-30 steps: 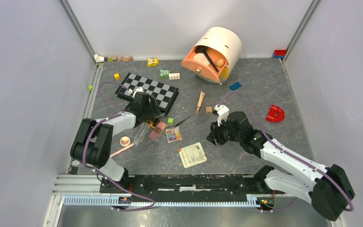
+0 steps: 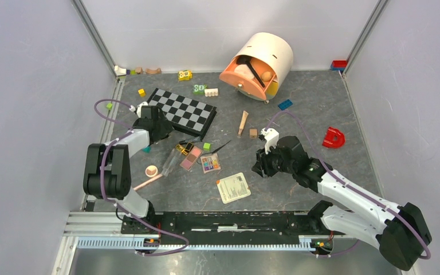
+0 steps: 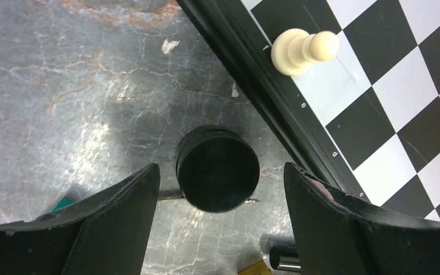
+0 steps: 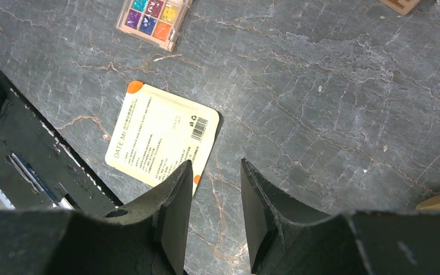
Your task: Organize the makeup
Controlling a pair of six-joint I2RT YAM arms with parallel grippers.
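Observation:
In the left wrist view a round black container (image 3: 220, 173) stands on the table below and between the parted fingers of my left gripper, which is open and empty. My right gripper hovers over bare table with its fingers a little apart and nothing between them. Between the arms lie an eyeshadow palette (image 2: 210, 163), a pink palette (image 2: 191, 158), a cream card (image 2: 233, 188) and dark tweezers (image 2: 221, 146). A beige tube (image 2: 243, 122) rests farther back. The cream-and-orange bin (image 2: 266, 63) lies on its side, holding a black brush (image 2: 252, 70).
A checkered board (image 2: 184, 109) with a white chess pawn (image 3: 302, 51) borders the left gripper. Also about are a tape roll (image 2: 151, 171), a red toy (image 2: 333, 138), a blue brick (image 2: 285, 104) and a green cube (image 2: 207, 146). The right side is mostly clear.
My left gripper has moved left, away from the pink palette to beside the board's left edge. The right arm has shifted very slightly. The objects in the top view look unmoved.

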